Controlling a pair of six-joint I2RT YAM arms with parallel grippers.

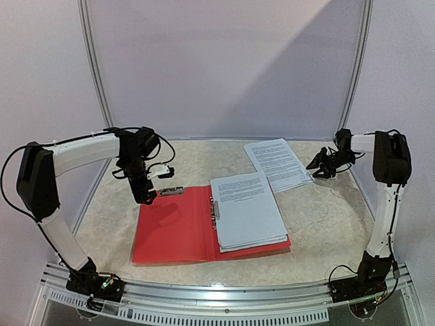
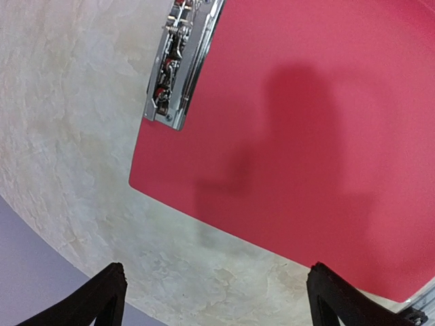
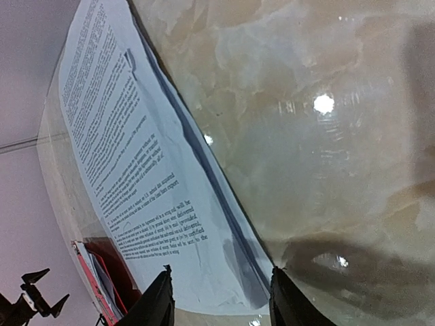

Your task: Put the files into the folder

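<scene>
The red folder (image 1: 173,231) lies spread open on the table, with a metal clip (image 2: 180,64) at its left half's upper edge. A stack of printed sheets (image 1: 249,210) rests on its right half. Behind and to the right, a second stack of papers (image 3: 136,163) lies flat on the table, its long edge slightly parted. My right gripper is part open by that stack's near right corner; I see nothing gripped. Over the folder's upper left corner hangs my left gripper, fingers wide apart and empty.
The table (image 1: 323,217) is bare to the right of the folder and along its back left. Walls stand close on both sides and behind. A metal rail (image 1: 224,292) runs along the front edge.
</scene>
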